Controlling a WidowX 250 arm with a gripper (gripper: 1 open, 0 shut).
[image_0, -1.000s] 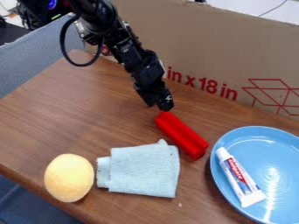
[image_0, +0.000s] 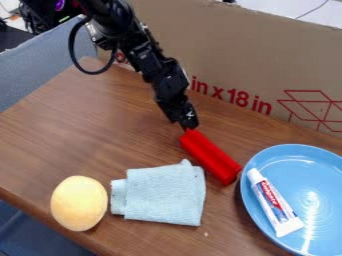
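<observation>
My black gripper (image_0: 182, 118) hangs low over the wooden table (image_0: 67, 130), at the upper end of a red rectangular block that lies diagonally on the surface. Its fingertips are dark and small here, so I cannot tell whether they touch the red object or how far apart they stand. A light blue folded cloth (image_0: 158, 195) lies below, with a round yellow-beige bread-like item (image_0: 79, 203) to its left. On the right, a white toothpaste tube (image_0: 274, 203) lies on a blue plate (image_0: 327, 188).
A large cardboard box (image_0: 254, 60) stands along the back of the table as a wall. The left part of the tabletop is clear. A grey-blue padded surface lies beyond the left edge.
</observation>
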